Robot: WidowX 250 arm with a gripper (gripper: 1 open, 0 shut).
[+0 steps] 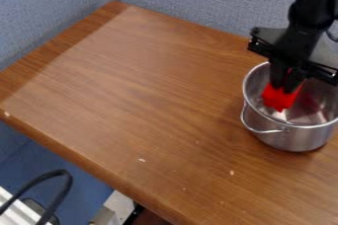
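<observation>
A black robot gripper (290, 71) reaches down from the top right into a silver metal pot (294, 138) with a wire handle, standing at the right of the wooden table. A red object (278, 97) is inside the pot, directly at the gripper's lower end. The fingertips are largely hidden by the red object and the pot, so I cannot tell whether they grip it.
The wooden table (126, 91) is clear across its middle and left. Grey-blue padded walls stand at the back and left. A black cable (53, 180) and white hardware sit off the table's lower left corner.
</observation>
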